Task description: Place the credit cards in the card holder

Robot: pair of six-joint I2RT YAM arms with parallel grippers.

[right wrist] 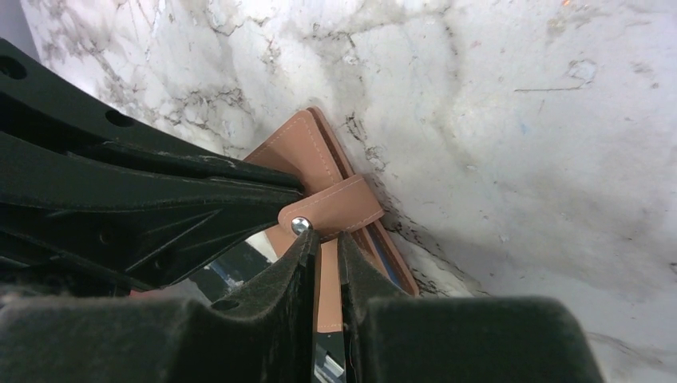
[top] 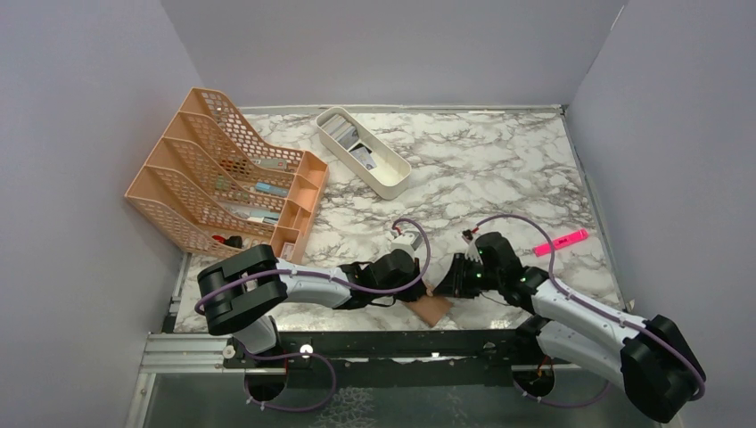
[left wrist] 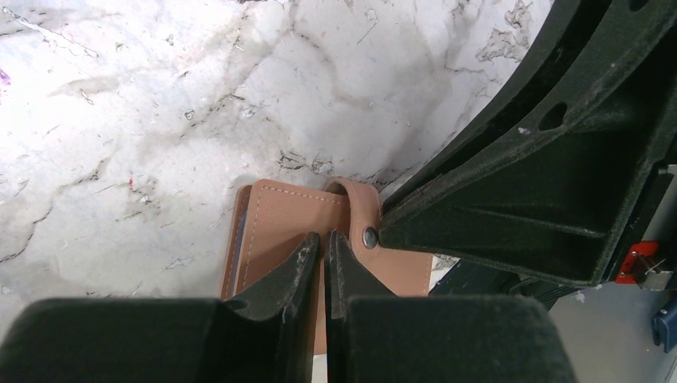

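Note:
A tan leather card holder lies at the front middle of the marble table, its strap with a silver snap across it. My left gripper is shut on the card holder at its body beside the strap. My right gripper is shut on the card holder at the strap, by the snap. The two grippers sit close together over it. Flat cards show in the white bin at the back; whether they are credit cards I cannot tell.
An orange organizer with small items fills the back left. A pink marker lies at the right. The table's front edge is just below the card holder. The back right is clear.

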